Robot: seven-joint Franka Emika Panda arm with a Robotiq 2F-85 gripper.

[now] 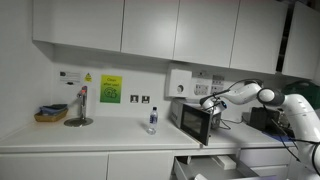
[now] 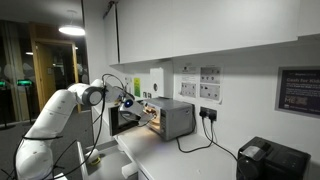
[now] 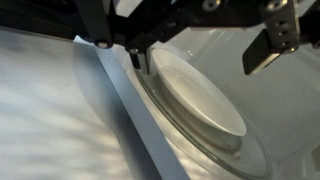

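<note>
In the wrist view a white dish (image 3: 200, 92), a plate or shallow bowl, rests on a clear glass turntable (image 3: 225, 160) inside the microwave. My gripper is open above it, its dark fingers spread apart, with nothing seen between them. The microwave (image 1: 194, 121) stands on the counter in the first exterior view, with my arm reaching in from the right. From the other side, the second exterior view shows the grey microwave body (image 2: 172, 120) and the arm's end at its front. The dish is not visible in either exterior view.
A bottle (image 1: 153, 121) stands left of the microwave, with bare counter (image 1: 115, 134) around it. Below, a drawer (image 1: 205, 168) is pulled out. A black appliance (image 2: 272, 160) and cables lie on the counter's other side.
</note>
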